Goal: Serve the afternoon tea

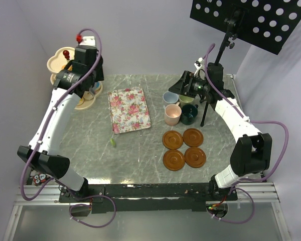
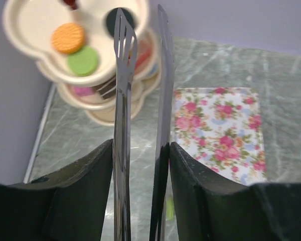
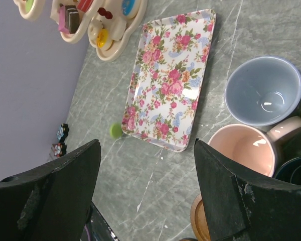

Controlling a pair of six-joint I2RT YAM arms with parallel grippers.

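A tiered cream dessert stand [image 1: 56, 61] holds toy sweets at the back left. My left gripper hangs over its right side, its fingers holding a pair of metal tongs. A floral tray [image 1: 129, 110] lies in the middle, with a small green piece [image 1: 113, 142] below it. My right gripper [image 1: 183, 85] is over the cups, fingers apart and empty: blue cup [image 3: 263, 88], pink cup [image 1: 172, 115], dark green cup [image 1: 189, 114], light green cup [image 1: 186, 98]. Four brown saucers [image 1: 173, 160] lie in front of them.
A black stand with a perforated plate [image 1: 246, 20] rises at the back right. Walls close in at the back and sides. The counter between the tray and front edge is mostly clear.
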